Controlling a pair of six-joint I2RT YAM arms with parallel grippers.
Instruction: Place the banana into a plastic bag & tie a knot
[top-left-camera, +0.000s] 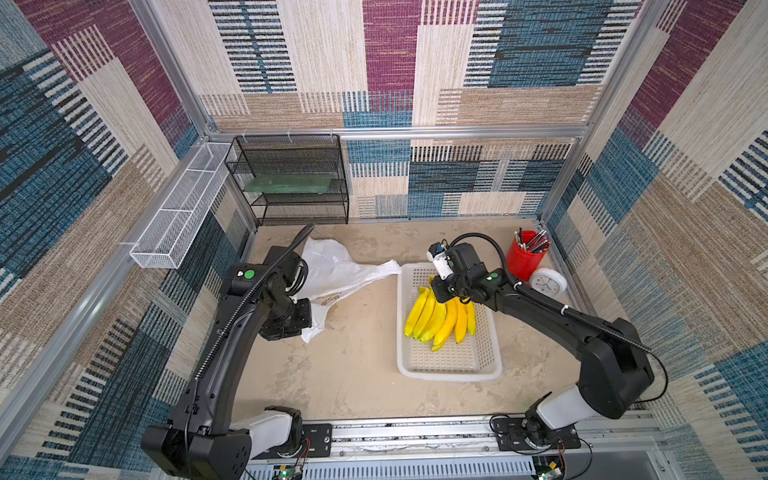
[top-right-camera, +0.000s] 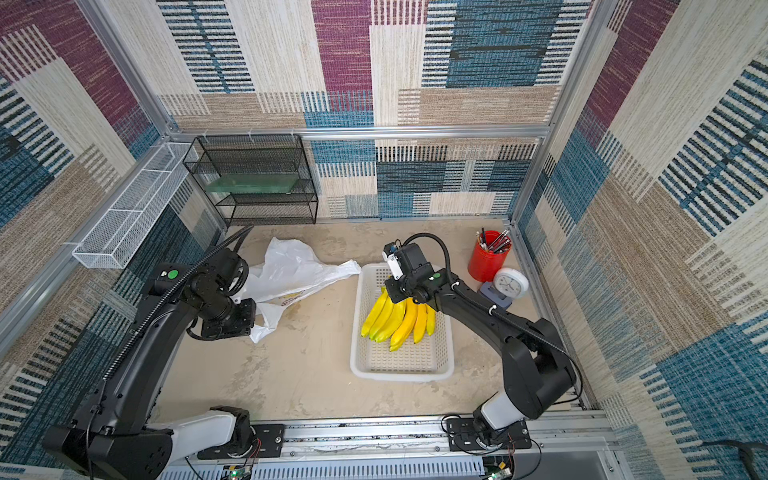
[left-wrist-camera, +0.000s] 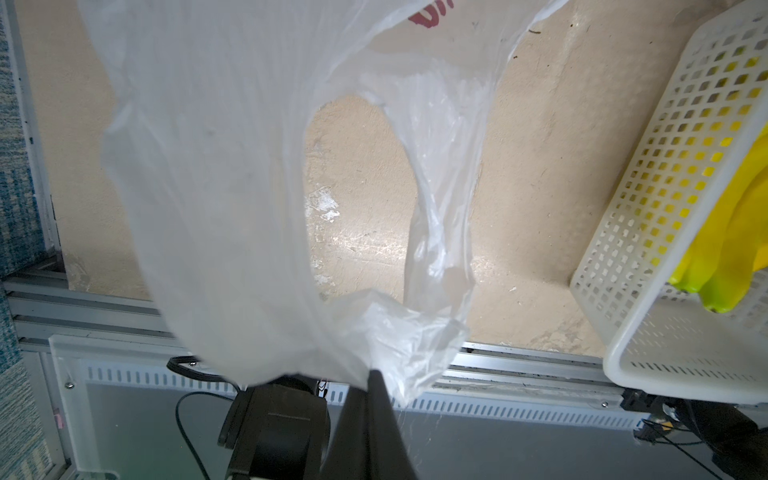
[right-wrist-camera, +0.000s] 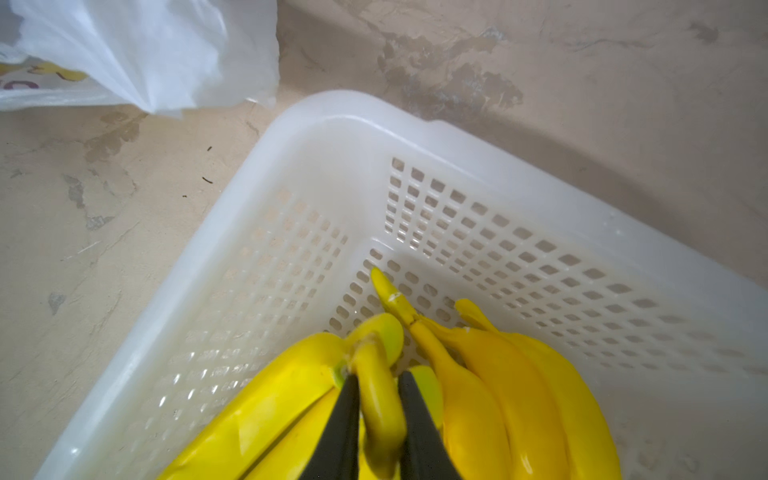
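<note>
A white plastic bag (top-left-camera: 328, 268) lies crumpled left of the perforated basket (top-left-camera: 448, 368). My left gripper is shut on a bit of the bag, whose handle loop hangs beside it in the left wrist view. The basket holds bunches of yellow bananas (top-left-camera: 440, 324). My right gripper is over the basket's back, shut on the yellow stem end of a banana bunch, seen between its dark fingers in the right wrist view.
A red pen cup (top-left-camera: 524, 260) and a white clock (top-left-camera: 546, 284) stand at the right. A black wire rack (top-left-camera: 288, 208) is at the back left. Bare table lies front left of the basket.
</note>
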